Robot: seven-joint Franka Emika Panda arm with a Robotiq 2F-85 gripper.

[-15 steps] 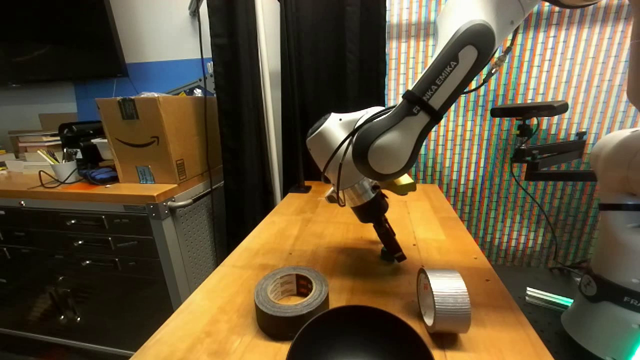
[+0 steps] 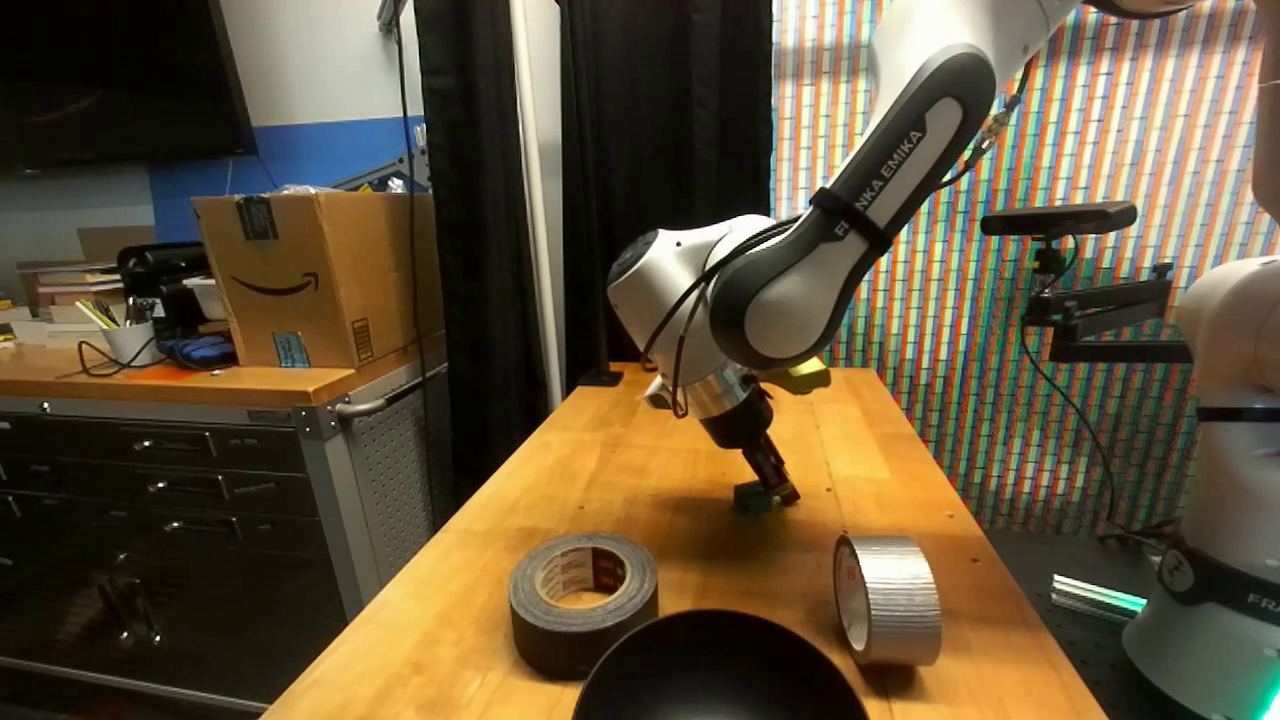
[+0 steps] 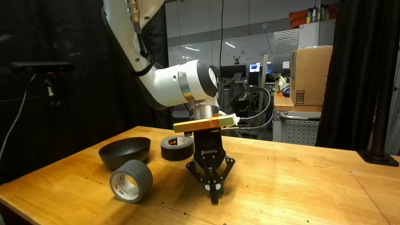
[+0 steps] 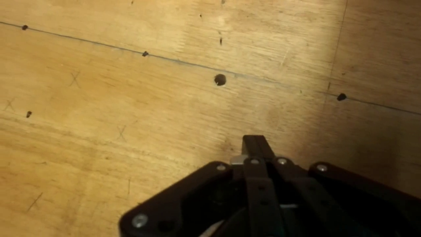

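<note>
My gripper (image 2: pixel 783 493) is shut and tilted, its fingertips low over the wooden table (image 2: pixel 672 480). Right beside the fingertips lies a small dark green block (image 2: pixel 753 498), on their left in exterior view 1. In exterior view 2 only a bit of that block (image 3: pixel 221 187) shows from behind the shut gripper (image 3: pixel 214 201). The wrist view shows the fingers (image 4: pixel 256 144) together with bare wood ahead of them; the block is hidden there. Whether block and fingers touch, I cannot tell.
A black bowl (image 2: pixel 720 672), a dark tape roll (image 2: pixel 582 642) lying flat and a silver tape roll (image 2: pixel 902 600) on its side stand towards the near end in exterior view 1. The far half of the table is clear.
In exterior view 1 the gripper has moved a little left and farther from the camera. The green block also appears farther left and shows more beside the fingers.
</note>
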